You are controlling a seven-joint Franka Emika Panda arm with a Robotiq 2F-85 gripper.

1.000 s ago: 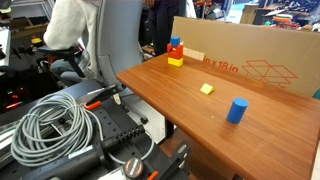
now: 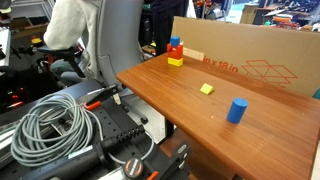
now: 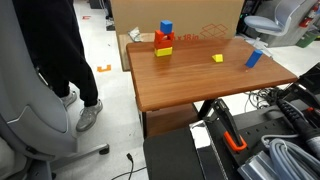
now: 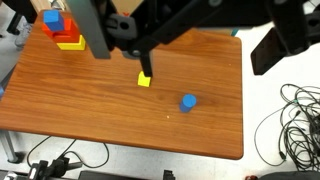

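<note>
In the wrist view my gripper is open, its dark fingers wide apart and nothing held; neither exterior view shows it. Below it on the wooden table stands a blue cylinder (image 4: 188, 103), seen upright in exterior view 1 (image 2: 237, 110). A small yellow block (image 4: 144, 80) lies alone near the table's middle. Toward the other end is a stack of blocks (image 3: 164, 42), yellow at the bottom, red in the middle and blue on top. In the wrist view that stack (image 4: 67, 34) is at the upper left.
A cardboard panel (image 2: 250, 58) stands along one long side of the wooden table (image 2: 185, 95). Coiled grey cable (image 2: 50, 130) lies on the black robot stand. Bare tabletop separates the stack, yellow block and cylinder. A person's legs (image 3: 80, 70) are beyond the table's end.
</note>
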